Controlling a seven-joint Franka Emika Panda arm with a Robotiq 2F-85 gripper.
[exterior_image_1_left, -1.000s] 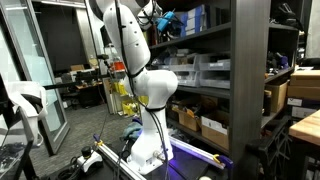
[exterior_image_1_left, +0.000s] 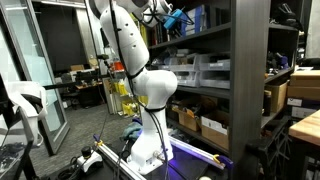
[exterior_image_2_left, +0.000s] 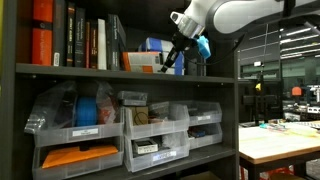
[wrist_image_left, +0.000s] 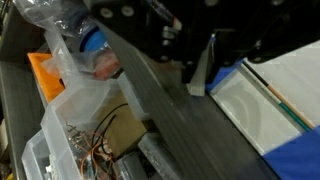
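Observation:
My gripper (exterior_image_2_left: 170, 61) reaches down from the white arm (exterior_image_2_left: 235, 22) to the front of the upper shelf, beside the books. In the wrist view my gripper is dark and partly out of sight. A narrow white item (wrist_image_left: 200, 78) shows at its fingertips, and the fingers are closed on it. What this item belongs to is unclear. Close by lies a blue-and-white book or box (wrist_image_left: 255, 112). From outside, a stack of white, blue and orange books (exterior_image_2_left: 145, 60) lies just left of the fingertips.
Upright books (exterior_image_2_left: 85, 40) fill the shelf's left side. Below the shelf board (exterior_image_2_left: 75, 72), clear bins (exterior_image_2_left: 155, 123) hold an orange item (exterior_image_2_left: 75, 155), cables and small parts. A dark upright (exterior_image_1_left: 244, 80) bounds the shelving on the right.
The arm's upper end and wrist have shifted slightly in exterior view 1. The shelves and bins look unchanged.

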